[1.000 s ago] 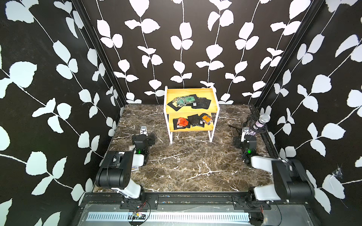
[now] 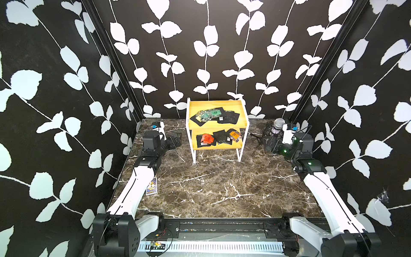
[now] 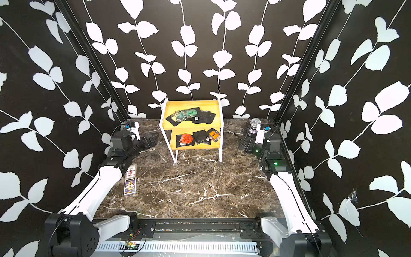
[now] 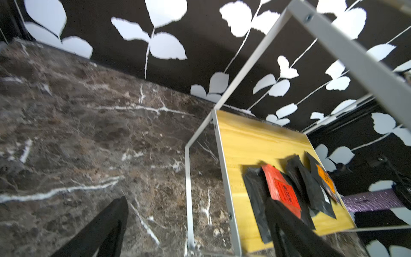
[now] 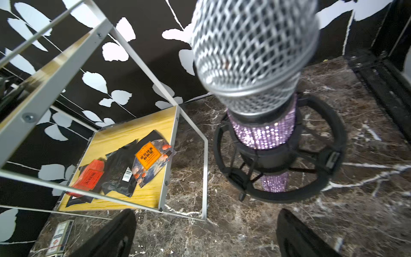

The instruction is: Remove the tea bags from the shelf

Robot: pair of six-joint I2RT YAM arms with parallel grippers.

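Note:
A two-tier wooden shelf with white legs stands at the back middle. Its upper board holds green-patterned tea bags and black packets; on the lower board lie a red packet, dark packets and an orange-labelled packet. My left gripper hangs open left of the shelf, facing its side in the left wrist view. My right gripper stands open right of the shelf, beside a microphone; neither has anything between its fingers.
The silver microphone in a black ring mount fills much of the right wrist view. Small boxes lie at the front left. The marble table is clear in front of the shelf.
Both arms have stretched forward and up from their folded poses, bringing the grippers to either side of the shelf. The shelf and packets have not moved.

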